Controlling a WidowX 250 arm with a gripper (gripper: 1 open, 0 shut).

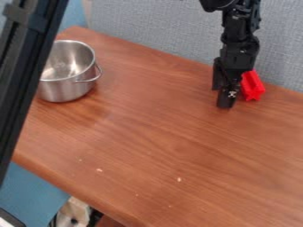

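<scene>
My black gripper (229,92) reaches down to the tabletop at the back right. A red object (252,86) sits right beside it on the right, partly hidden behind the gripper. Whether the fingers are open, shut or holding part of the red object is not clear from this view. A steel pot (66,82) with wire handles stands on the left of the wooden table (154,160).
A grey padded wall (154,31) runs along the back edge of the table. A dark frame bar (24,62) crosses the left foreground. The middle and front of the tabletop are clear apart from small specks.
</scene>
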